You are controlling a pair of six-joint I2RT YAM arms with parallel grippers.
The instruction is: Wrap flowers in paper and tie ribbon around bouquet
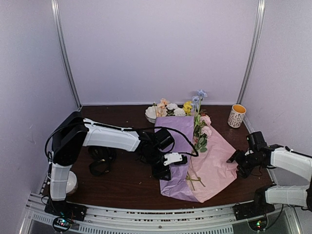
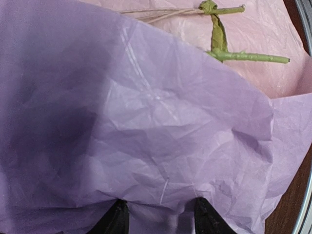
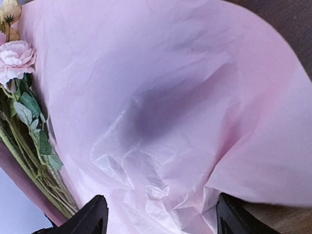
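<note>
Purple wrapping paper is folded over the left side of the flowers, beside the flat pink paper. Pink, yellow and blue flowers show between the sheets, their green stems poking out below the purple fold. My left gripper presses low on the purple paper; its fingers stand apart with creased paper between them. At the pink sheet's right edge is my right gripper, fingers apart. A wrinkled ridge of pink paper rises between those fingers, and one finger is partly behind the raised edge.
A patterned cup stands at the back right. Behind the bouquet sits a white bowl. A dark coiled item lies left, partly under the left arm, and a white round object is at the front left.
</note>
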